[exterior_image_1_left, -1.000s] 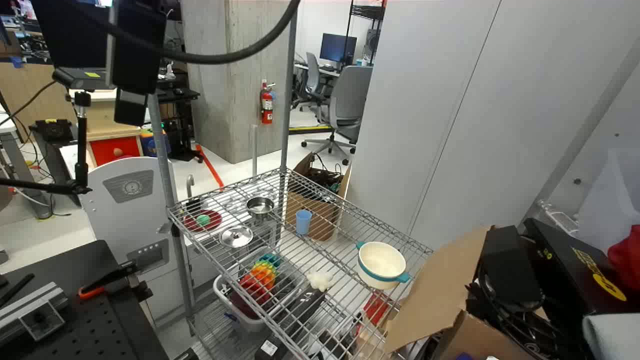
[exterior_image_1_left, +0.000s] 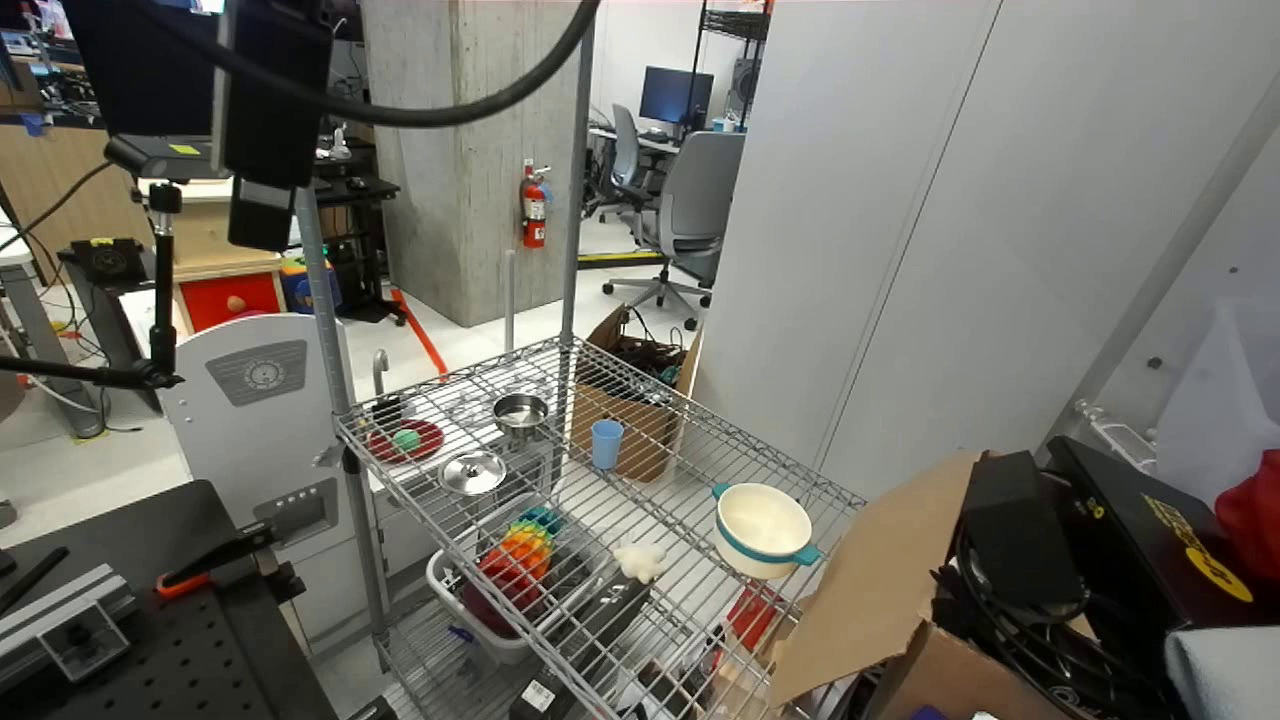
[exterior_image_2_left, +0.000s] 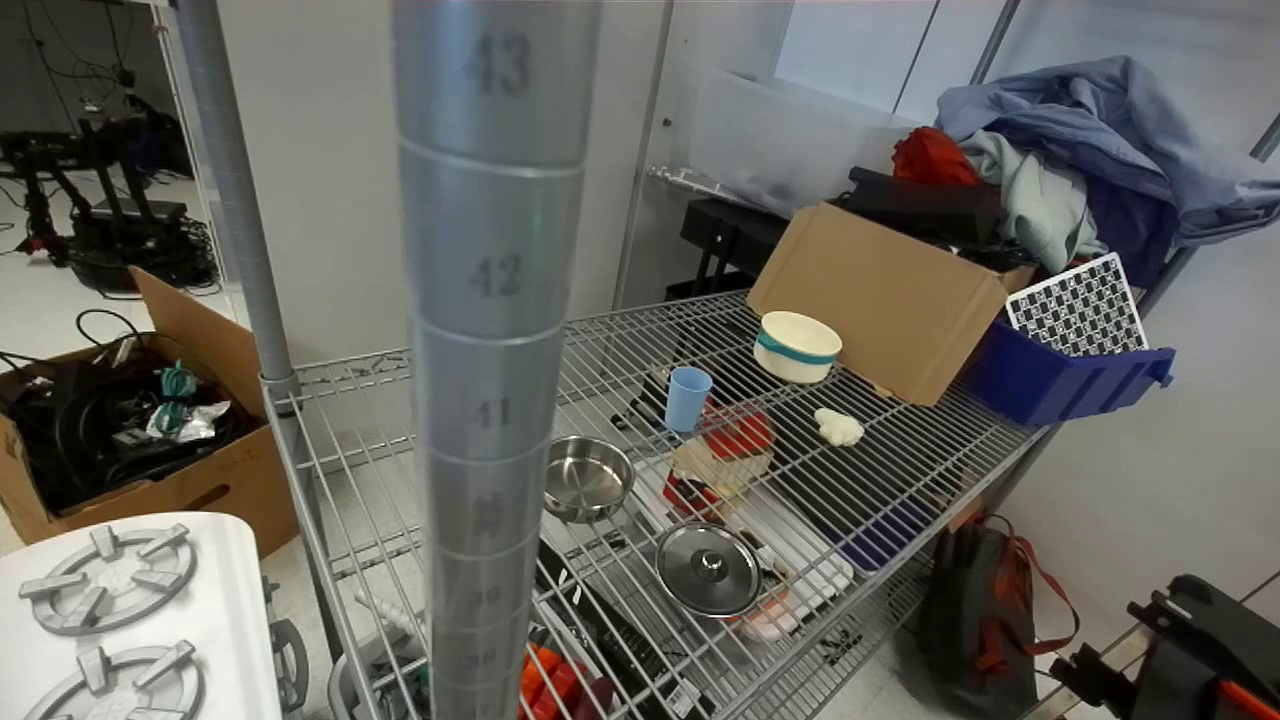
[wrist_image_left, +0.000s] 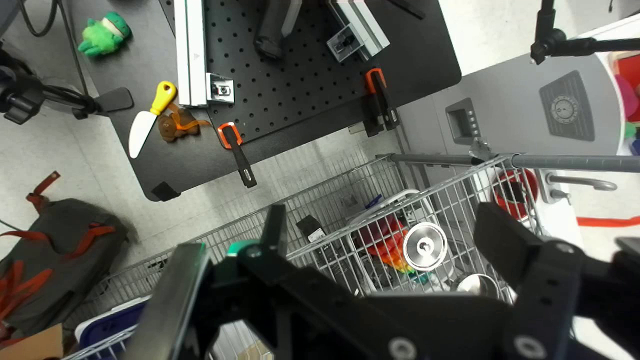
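Observation:
My gripper stands open in the wrist view, its two dark fingers wide apart with nothing held between them. Beyond the gap, on the wire shelf (exterior_image_1_left: 600, 510), are a steel lid (wrist_image_left: 425, 246) and a steel pot (wrist_image_left: 478, 285) partly cut off by the gripper. Exterior view 1 shows the whole shelf top: the pot and lid, a light blue cup (exterior_image_1_left: 607, 444), a white cauliflower-like piece (exterior_image_1_left: 641, 562) and a cream bowl (exterior_image_1_left: 764, 528) with teal handles. Part of the dark arm (exterior_image_1_left: 278, 120) hangs high at the upper left, well above the shelf.
A black table (wrist_image_left: 300, 123) holds a yellow-handled knife (wrist_image_left: 150, 119), a green toy (wrist_image_left: 104, 34) and clamps. Shelf posts (exterior_image_1_left: 330, 324) rise at the corners. An open cardboard box (exterior_image_2_left: 882, 300) crowds one shelf end. Bare wire lies between the items.

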